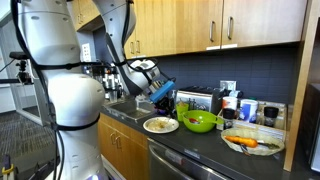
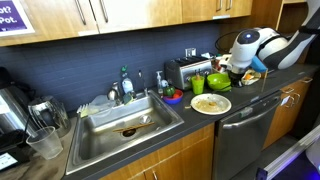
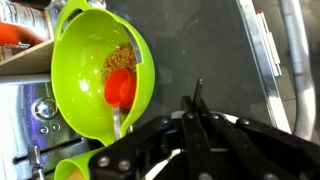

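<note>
My gripper is shut, its dark fingers close together at the bottom of the wrist view. Whatever may be between them is too dark and small to make out. Below and partly behind the fingers lies a white plate (image 3: pixel 233 119); in the first exterior view the plate (image 1: pixel 160 125) carries pale yellowish food. Beside it stands a green bowl (image 3: pixel 74 75). Brown grains (image 3: pixel 121 62) and a red scoop (image 3: pixel 119 88) with a pale handle are inside the bowl. The gripper hangs above the counter near plate and bowl.
A wide dish (image 1: pixel 251 140) with a carrot and other food sits further right along the counter. A metal toaster (image 1: pixel 202 99) stands behind the bowl against the wall. The sink (image 2: pixel 128 128) is at the other side. Dark counter shows bare between bowl and front edge.
</note>
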